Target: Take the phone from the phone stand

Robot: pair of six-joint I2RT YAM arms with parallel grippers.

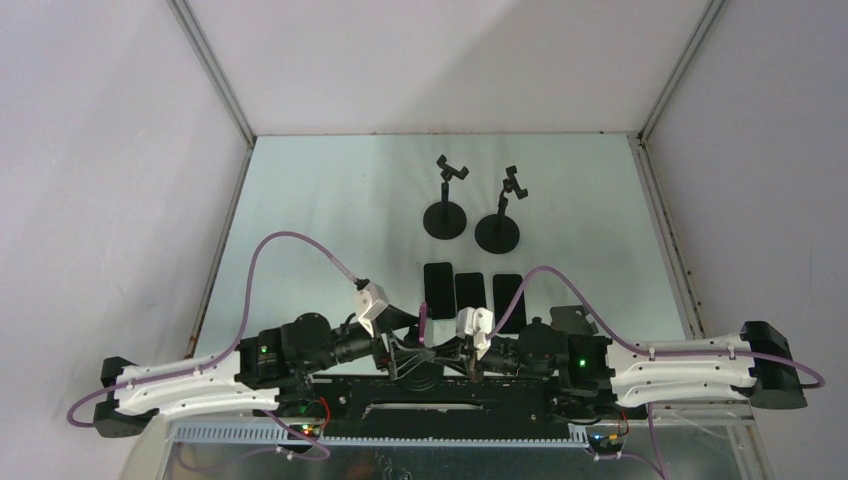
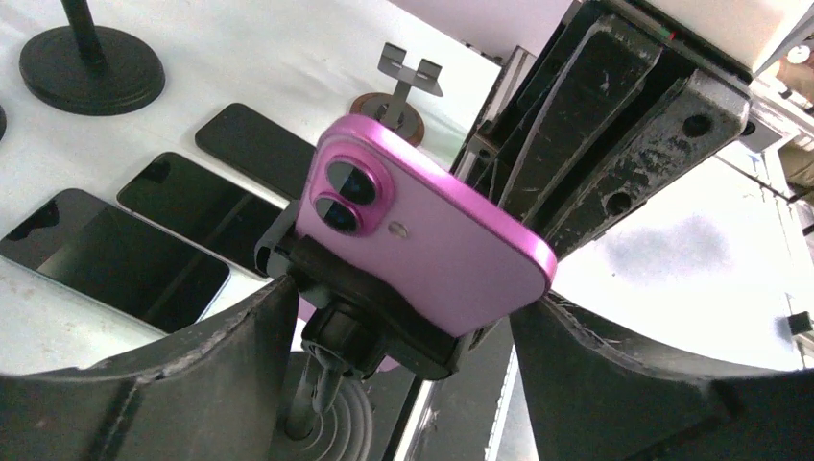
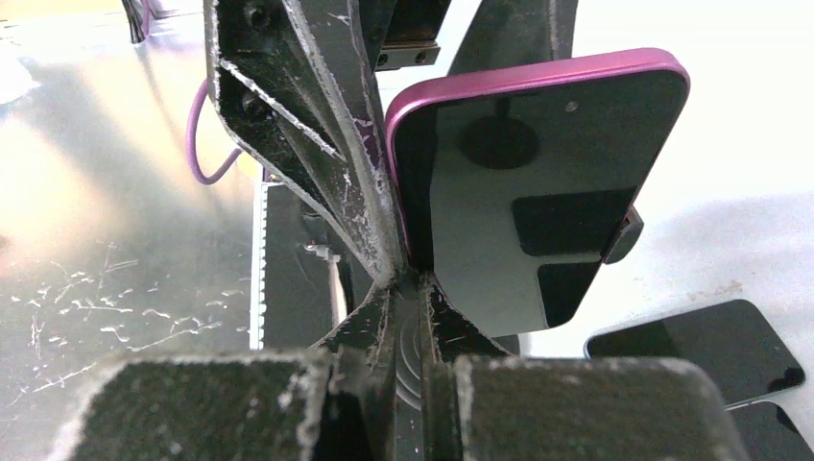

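A pink phone (image 2: pixel 437 235) sits tilted in the clamp (image 2: pixel 360 279) of a black phone stand, whose round base (image 2: pixel 341 423) lies below. The right wrist view shows the screen side of the phone (image 3: pixel 538 192). My left gripper is open, one finger to each side of the phone and clamp in its view; a finger of it (image 3: pixel 312 144) stands at the phone's edge in the right wrist view. My right gripper is closed low beside the screen side, around a dark part of the stand; the exact grip point is mostly hidden.
Three dark phones (image 1: pixel 438 290), lie flat beyond the grippers. Two empty black stands (image 1: pixel 445 220) (image 1: pixel 497 233) stand farther back. Another small stand (image 2: pixel 392 113) is on the right side. The table's left part is clear.
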